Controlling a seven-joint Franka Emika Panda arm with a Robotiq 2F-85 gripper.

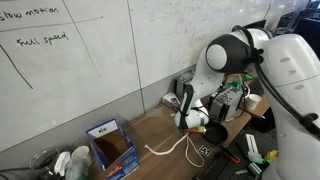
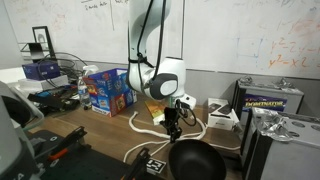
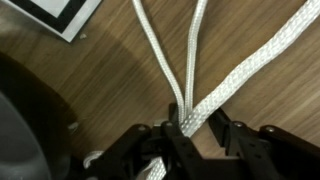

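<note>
A thick white braided rope [image 3: 250, 68] crosses the wooden table diagonally in the wrist view, with two thinner white cord strands [image 3: 191, 55] meeting it near my fingertips. My gripper is partly open, one finger on each side of the rope where the strands join; whether the pads touch it cannot be told. In exterior view 2 the gripper [image 2: 174, 124] points down close to the tabletop, beside the black pan [image 2: 198, 162]. The rope [image 1: 160, 152] stretches left of the gripper in exterior view 1.
The pan's dark wall [image 3: 25, 125] rises close on the left in the wrist view. A black-and-white card [image 2: 155, 166] lies flat nearby. A blue box [image 1: 113, 145] stands left, and a silver toaster [image 2: 272, 145] stands right. Bare table shows between box and rope.
</note>
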